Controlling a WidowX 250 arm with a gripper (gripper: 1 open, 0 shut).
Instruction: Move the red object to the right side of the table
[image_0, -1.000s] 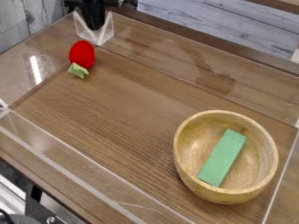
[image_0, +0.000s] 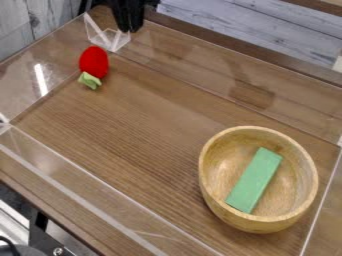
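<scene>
The red object (image_0: 94, 62), rounded with a pale green end, lies on the wooden table near its far left corner. Just behind and to the right of it, at the top edge, is my dark gripper (image_0: 130, 24), apart from the red object. No object shows in the gripper. Its fingertips are small and dark here, and a gap between them cannot be made out. A clear, whitish crumpled-looking thing (image_0: 107, 38) lies between the gripper and the red object.
A round wooden bowl (image_0: 210, 175) holding a green block (image_0: 254, 180) stands at the near right. The middle and far right of the table (image_0: 201, 90) are bare. White planks (image_0: 287, 30) border the back.
The gripper has moved to the right along the far edge, a little away from the red object. The red object and the bowl have stayed where they were.
</scene>
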